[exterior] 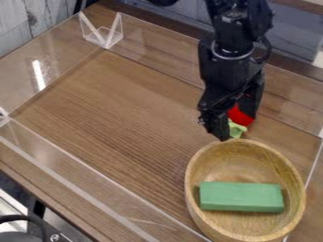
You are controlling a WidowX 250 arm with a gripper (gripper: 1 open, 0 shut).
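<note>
The black gripper (229, 118) hangs over the table just above the bowl, its fingers pointing down around a small red object (243, 115) with a green piece (235, 130) below it. The red object is partly hidden behind the gripper, and I cannot tell whether the fingers touch it. A round wooden bowl (207, 224) at the lower right holds a green rectangular block (241, 197).
A clear plastic V-shaped piece (104, 28) stands at the back left. The wooden table (108, 118) is clear across its left and middle. A dark cable lies at the lower left corner.
</note>
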